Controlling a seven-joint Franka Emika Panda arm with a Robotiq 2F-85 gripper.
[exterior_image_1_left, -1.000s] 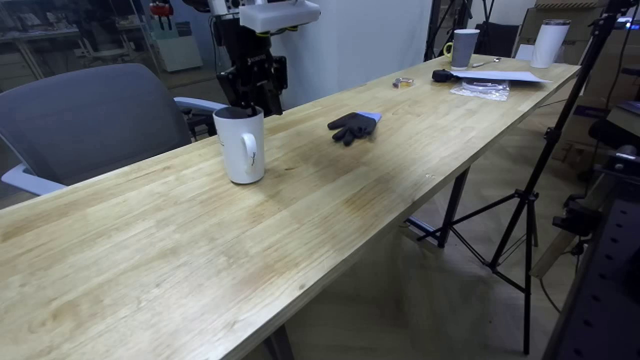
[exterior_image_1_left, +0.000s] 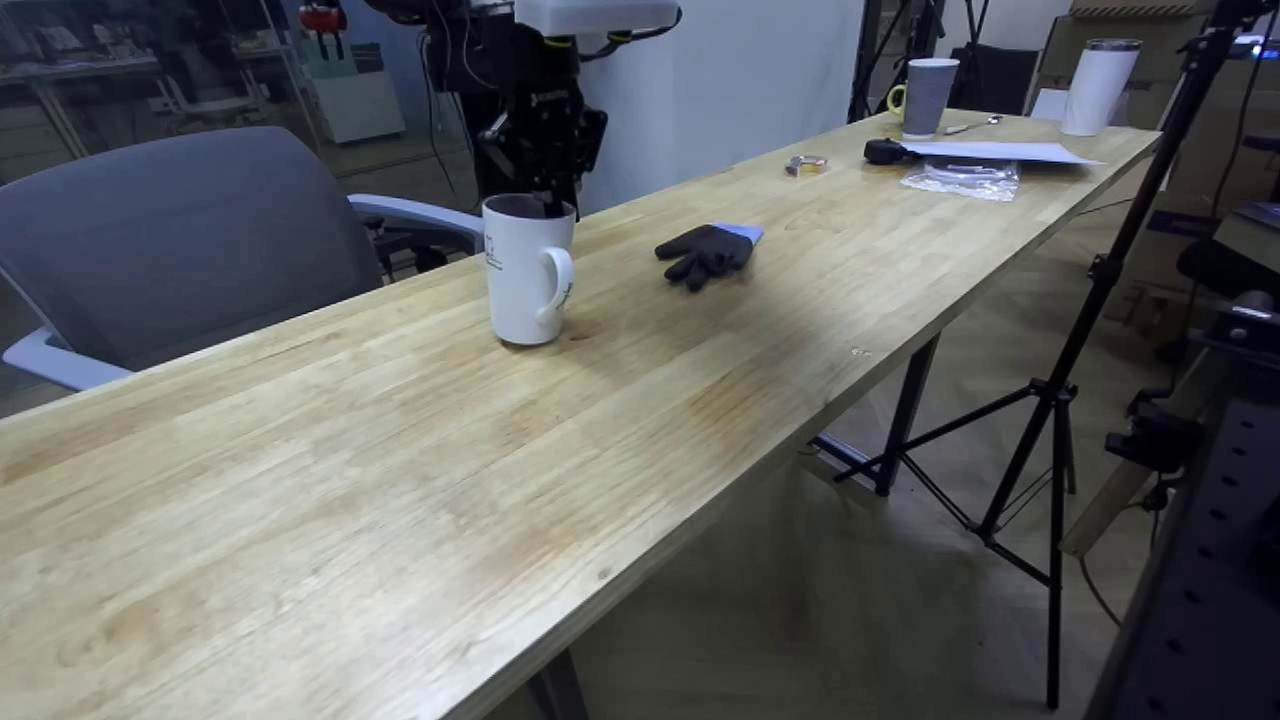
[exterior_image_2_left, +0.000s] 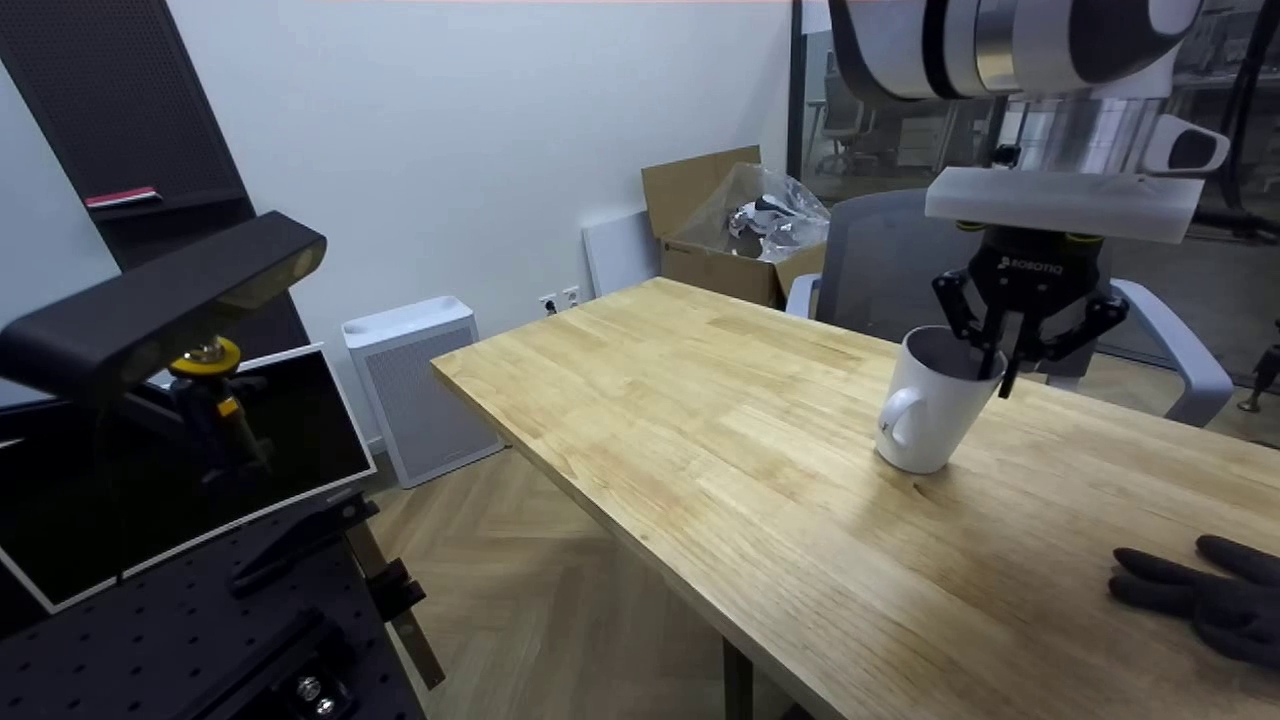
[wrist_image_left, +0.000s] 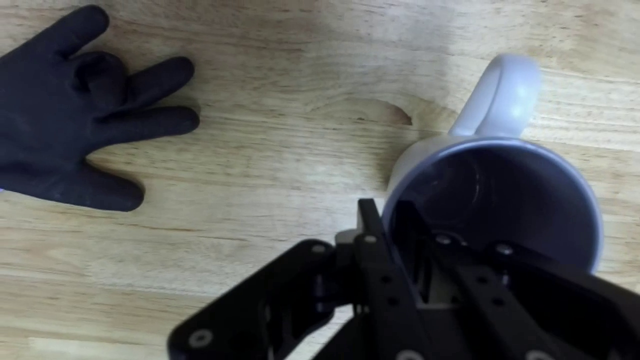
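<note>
A tall white mug (exterior_image_1_left: 521, 278) with a dark inside stands close to the table's far edge in exterior view 1. My gripper (exterior_image_2_left: 1005, 366) is shut on the mug's wall, one finger inside the cup and the other outside. From above, in the wrist view, the rim of the mug (wrist_image_left: 585, 180) runs between the two black fingers, and its handle (wrist_image_left: 507, 96) points away from them. The mug looks upright or slightly tilted; whether its base touches the wood is hard to tell.
A black glove (exterior_image_1_left: 708, 254) lies on the table beside the mug, apart from it. Farther along are a grey cup (exterior_image_1_left: 927, 98), a white tumbler (exterior_image_1_left: 1100, 90) and a plastic bag (exterior_image_1_left: 963, 179). An office chair (exterior_image_1_left: 198, 246) stands behind. The near tabletop (exterior_image_1_left: 360, 504) is bare.
In exterior view 1, my gripper and the mug have shifted right and toward the back, closer to the glove. The handle has turned slightly. The glove has not moved.
</note>
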